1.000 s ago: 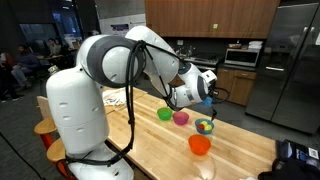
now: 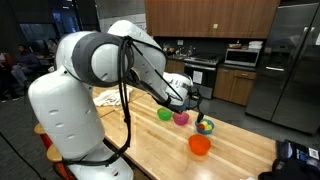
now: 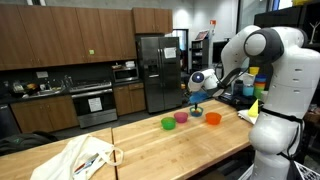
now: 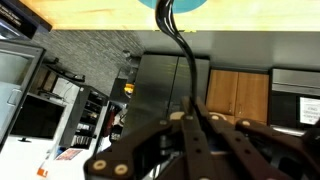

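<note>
My gripper is shut on a thin, black, curved utensil point(image 4: 180, 42), which may be a spoon or ladle. In the wrist view, its far end overlaps a piece of the blue bowl point(image 4: 205, 12) at the top edge. Exterior view 1 has the gripper point(image 2: 194, 94) above the table, up and a little left of that blue bowl point(image 2: 205, 127). Small yellow and other coloured items lie in the bowl. Whether the utensil carries anything cannot be made out.
A green bowl point(image 2: 165, 114) and a pink bowl point(image 2: 181, 119) stand left of the blue one. The orange bowl point(image 2: 199, 145) is nearer the camera. Bare wooden table point(image 2: 245, 148) extends to the right. A white cloth point(image 3: 88, 153) lies at the table's far end.
In exterior view 1 the gripper has moved left, away from above the blue bowl's right side, and slightly down. The arm's upper part has swung left and toward the camera. The bowls stay put.
</note>
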